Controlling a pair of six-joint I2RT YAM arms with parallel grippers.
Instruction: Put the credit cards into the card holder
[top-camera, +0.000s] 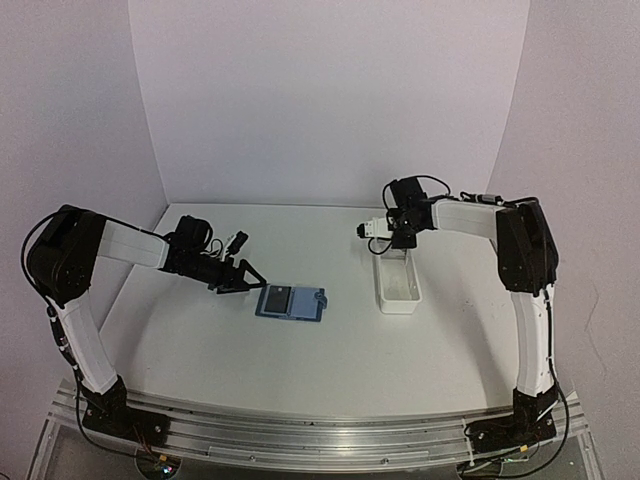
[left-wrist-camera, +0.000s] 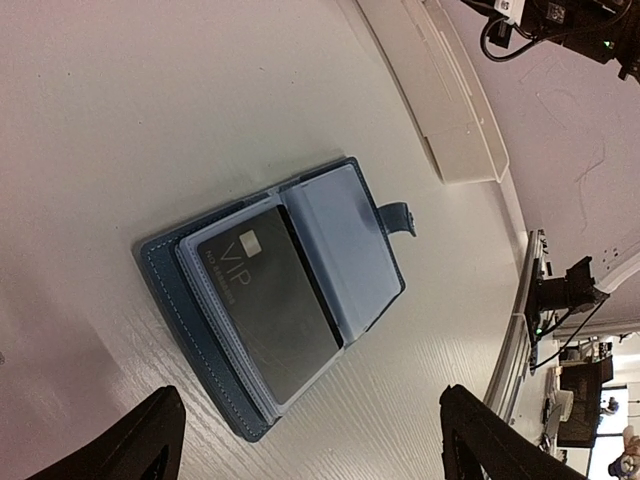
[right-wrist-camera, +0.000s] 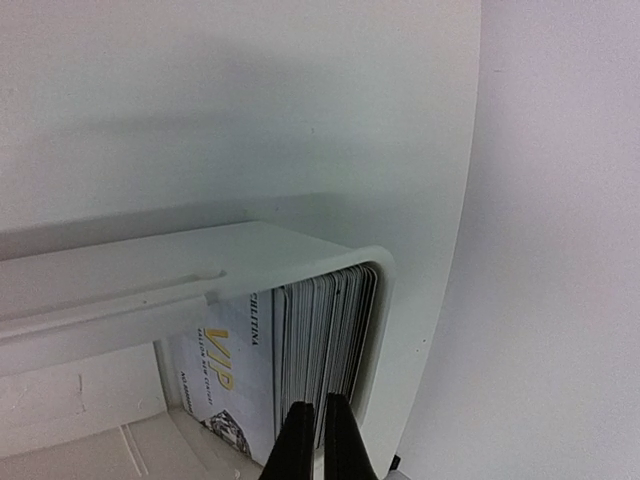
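A blue card holder (top-camera: 307, 302) lies open on the table, a dark VIP card (left-wrist-camera: 262, 306) in its near pocket and a clear sleeve (left-wrist-camera: 342, 240) beside it. My left gripper stands open just left of it, empty. A white box (top-camera: 399, 296) holds a stack of cards (right-wrist-camera: 320, 340) upright at its back end, one white VIP card (right-wrist-camera: 225, 370) facing out. My right gripper is over that end, fingertips at the stack, close together; whether a card is between them is hard to see.
The white table (top-camera: 230, 360) is clear around the holder and in front of the box. Walls (top-camera: 330, 110) enclose the back and sides, and a metal rail (top-camera: 310, 440) runs along the front edge.
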